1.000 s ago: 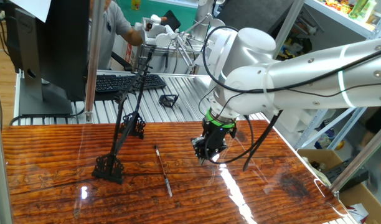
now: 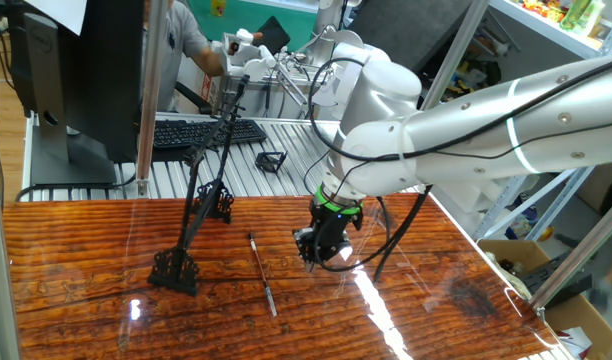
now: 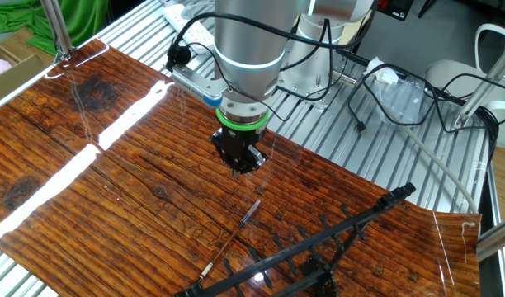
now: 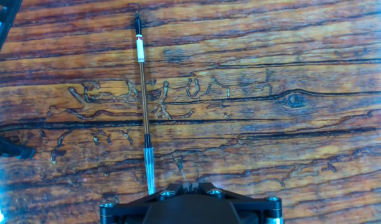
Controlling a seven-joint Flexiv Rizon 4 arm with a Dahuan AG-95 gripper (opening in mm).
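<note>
A slim brush with a brown handle and a clear cap over one end lies flat on the wooden table. In the wrist view the brush runs up and down, left of centre, its capped end close to my fingers. A black rack with a long toothed bar and ornate end feet stands beside the brush. My gripper is above the table, to the right of the brush and apart from it. Its fingertips meet at the bottom of the wrist view, with nothing showing between them.
Past the table's far edge, a keyboard and a monitor stand on the slatted metal bench, with a small black object nearby. A person sits behind the bench. The wooden surface away from the rack is clear.
In exterior view 1, the arm and gripper have shifted left, nearer the brush. Brush and rack keep their places.
</note>
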